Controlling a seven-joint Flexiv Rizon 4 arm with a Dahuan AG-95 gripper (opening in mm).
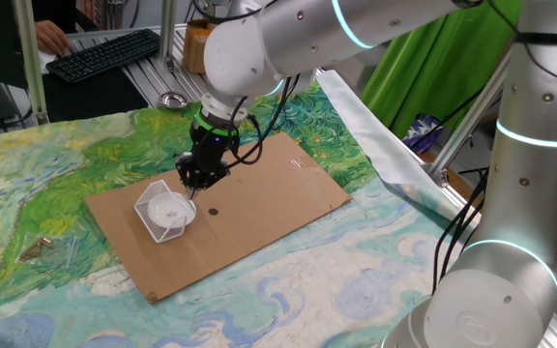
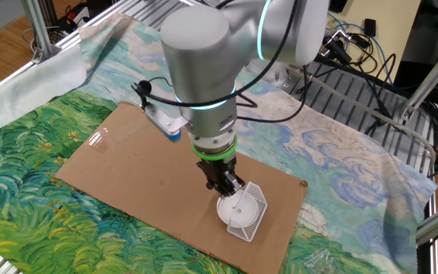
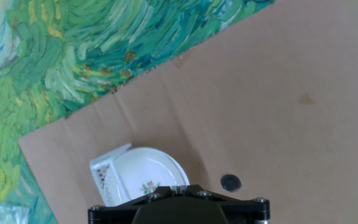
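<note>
A white plate [image 1: 170, 210] with a small floral mark rests in a white wire rack [image 2: 260, 212] on a cardboard sheet. My gripper hangs just above the plate's inner edge, on the side away from the near corner of the cardboard. Its silver fingertips look drawn together at the bottom of the wrist view, and nothing shows held between them. In both exterior views the gripper's dark body partly covers the plate's rim, so any contact there is hidden.
Bare cardboard [image 1: 249, 208] with a dark round spot [image 3: 230, 182] stretches away from the rack. A clear bag of small items [image 1: 48, 249] lies on the painted cloth nearby. A keyboard [image 1: 104, 54] and a person's hand [image 1: 52, 39] are beyond the cloth.
</note>
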